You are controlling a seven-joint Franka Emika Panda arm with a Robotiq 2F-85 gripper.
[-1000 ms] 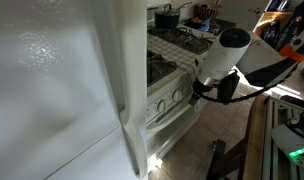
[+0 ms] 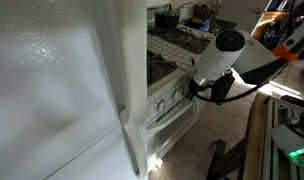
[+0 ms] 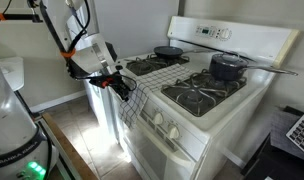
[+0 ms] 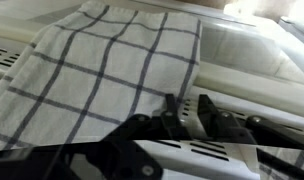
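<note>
A white towel (image 4: 87,75) with dark checked lines fills much of the wrist view's left side. In exterior view 2 the towel (image 3: 149,88) lies over the stove's near top edge and runs down its front toward my gripper (image 3: 124,94). My gripper is shut on the towel's edge, though the dark fingers hide most of the pinched part. Exterior view 1 shows the gripper (image 2: 195,90) at the upper front of the stove (image 2: 170,102), by its knobs.
A dark pot (image 3: 228,66) with a long handle stands on the stove's back burner, and a black pan (image 3: 168,51) sits farther left. The oven handle (image 3: 164,143) sticks out below the knobs. A wooden surface (image 2: 254,140) holds the arm's side.
The arm has shifted only slightly, and its cable hangs a little differently. The gripper stays at the front of the stove.
</note>
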